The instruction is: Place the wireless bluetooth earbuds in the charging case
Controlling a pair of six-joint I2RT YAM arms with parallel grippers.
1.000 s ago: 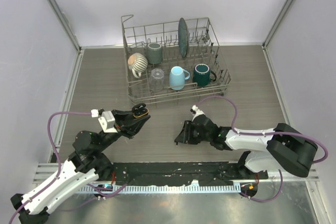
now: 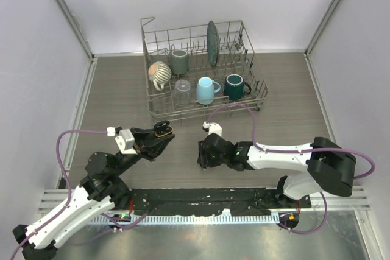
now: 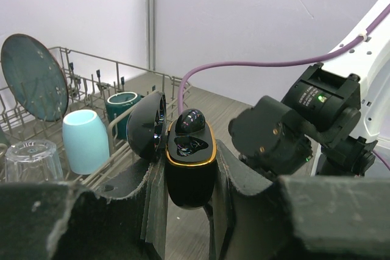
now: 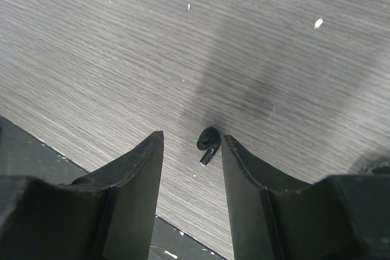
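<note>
The black charging case point(image 3: 191, 178), edged with a gold line, stands with its lid point(image 3: 147, 127) open. My left gripper is shut on it, one finger on each side; in the top view, the case point(image 2: 163, 128) sits at that gripper's tip. A dark rounded bump shows in the case's far part; I cannot tell whether it is an earbud. One black earbud point(image 4: 209, 143) lies on the wooden surface in the right wrist view. Above it, my right gripper is part open, the earbud beyond its fingertips and nearer the right finger, nothing held.
A wire dish rack point(image 2: 177, 112) with mugs, a glass and a plate stands at the back. Bare wooden surface point(image 2: 183, 162) lies between the two arms. A dark front edge point(image 2: 183, 199) bounds the surface.
My right gripper moved left, hiding the earbud in the top view. The left arm and the case have stayed still.
</note>
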